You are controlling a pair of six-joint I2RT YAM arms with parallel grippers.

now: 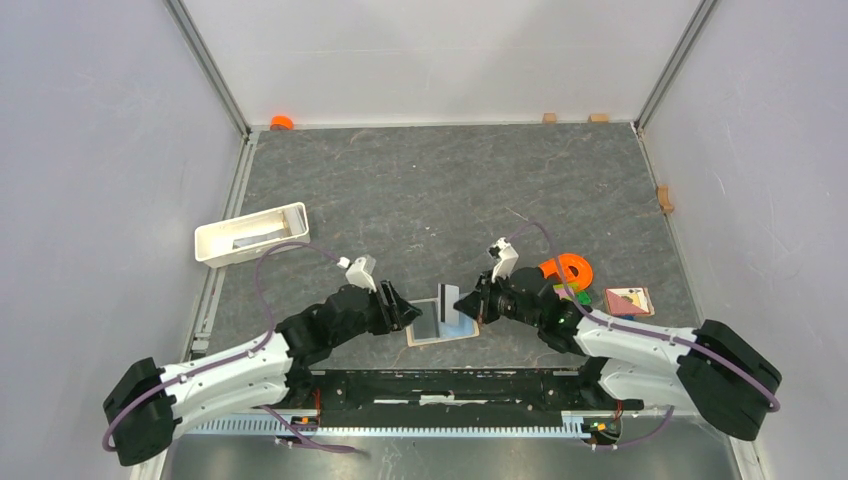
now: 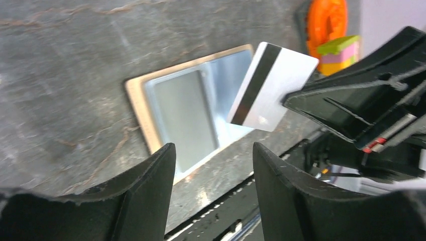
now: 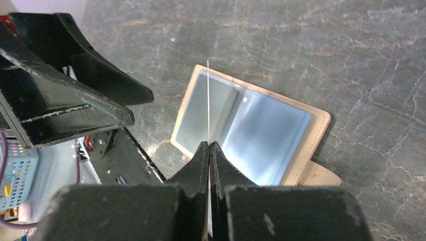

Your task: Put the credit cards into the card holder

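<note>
A white card with a black stripe [image 2: 275, 80] is pinched at one edge by my right gripper [image 1: 470, 308], which is shut on it. In the right wrist view that card [image 3: 208, 98] appears edge-on, standing up from the fingertips. Beneath it lies the open card holder [image 3: 274, 135], tan-edged with a grey pocket on one side and a light blue one on the other. The card is above the holder, not inside a pocket. My left gripper is open and empty, near the holder's left side; the holder [image 1: 424, 322] is partly covered in the top view.
A white bin [image 1: 222, 255] with greyish items in it stands at the left. Toward the right are an orange ring [image 1: 574, 269], coloured blocks [image 2: 339, 54] and a red-and-white box [image 1: 629, 301]. The back of the table is clear.
</note>
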